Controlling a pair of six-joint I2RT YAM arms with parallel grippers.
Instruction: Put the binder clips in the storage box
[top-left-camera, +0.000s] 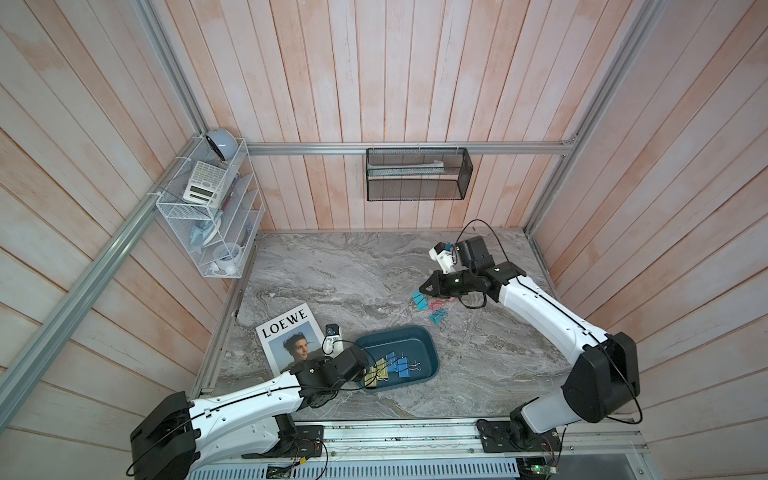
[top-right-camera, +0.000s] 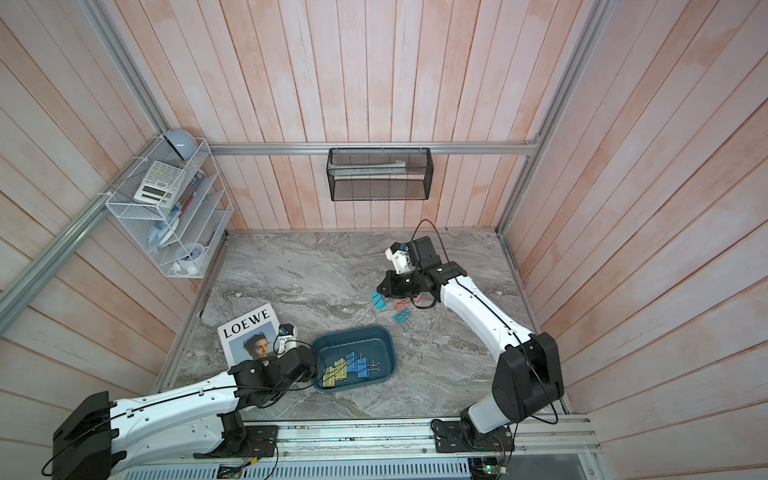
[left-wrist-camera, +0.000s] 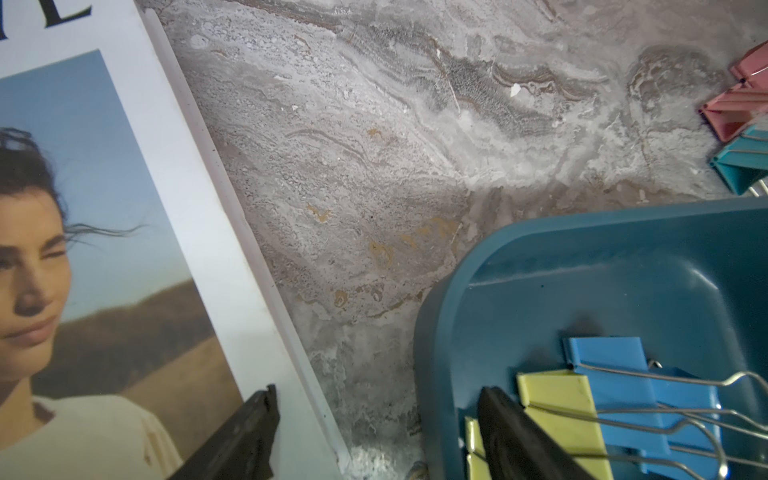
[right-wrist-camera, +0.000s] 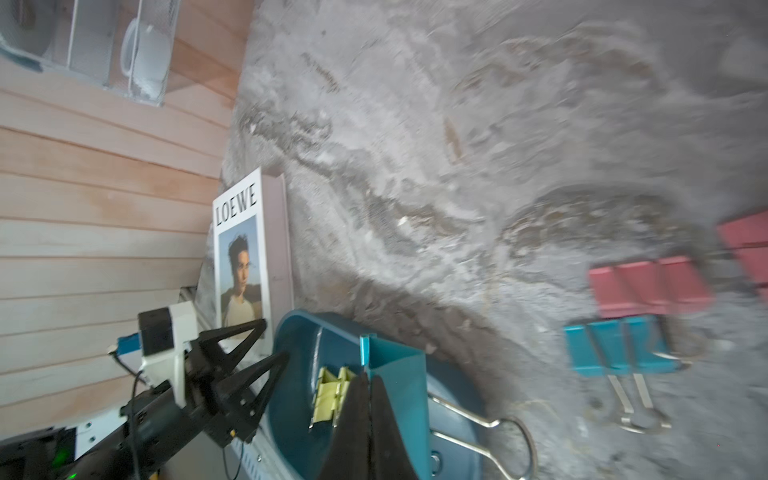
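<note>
A teal binder clip (right-wrist-camera: 404, 400) is pinched by my right gripper, which is shut on it and raised over the table. On the table lie another teal clip (top-left-camera: 437, 317) and two pink clips, the nearer one (right-wrist-camera: 649, 288) touching that teal clip and the other (right-wrist-camera: 750, 252) at the right wrist view's edge. The dark teal storage box (top-left-camera: 434, 352) holds yellow clips (left-wrist-camera: 572, 408) and blue clips (left-wrist-camera: 620, 376). My left gripper is open at the box's left wall, its fingers apart with no clip between them.
A LOEWE book (top-left-camera: 280, 326) lies flat left of the box. White wire shelves (top-left-camera: 209, 208) stand on the left wall, and a black mesh basket (top-left-camera: 419, 189) hangs at the back. Table space behind the box is clear except for the loose clips.
</note>
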